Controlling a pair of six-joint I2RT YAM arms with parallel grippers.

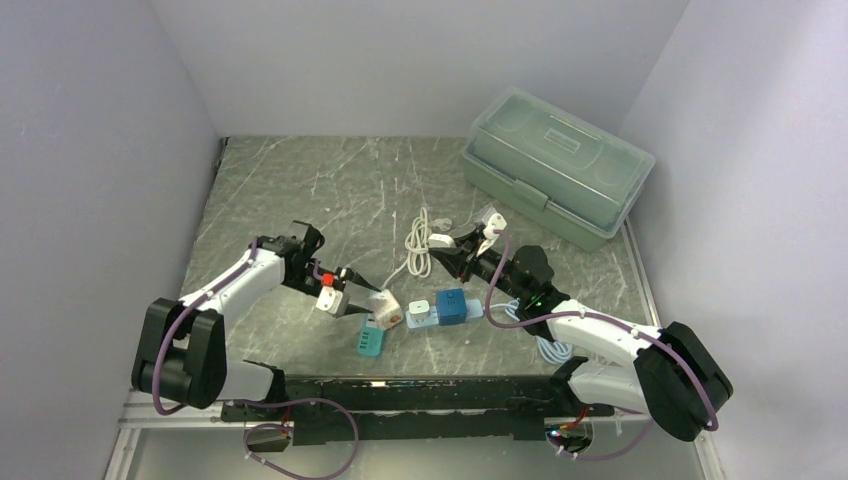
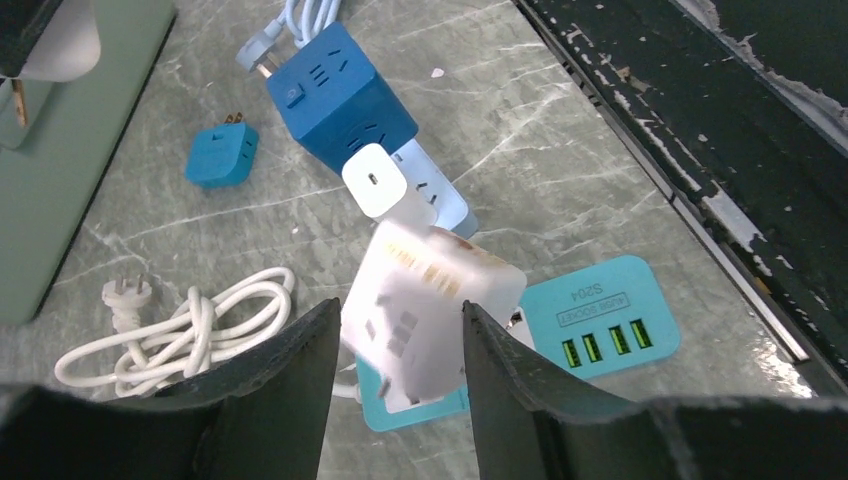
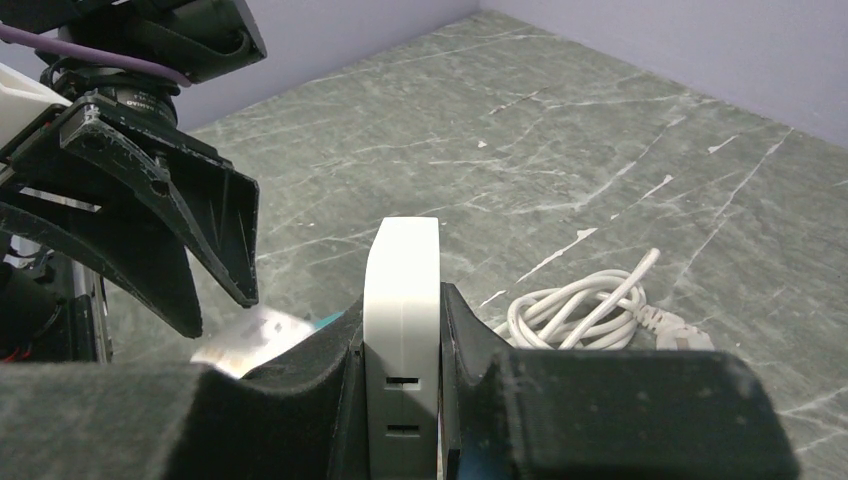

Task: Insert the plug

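Note:
A white cube adapter, blurred in the left wrist view, tilts over the teal power strip. Just left of it is my left gripper, its fingers parted and none clearly gripping it. My right gripper is raised over the middle of the table, shut on a white plug adapter. A light blue strip carries a blue cube and a small white plug.
Coiled white cable lies behind the strips, blue cable at right. A green lidded case fills the back right. The back left is clear.

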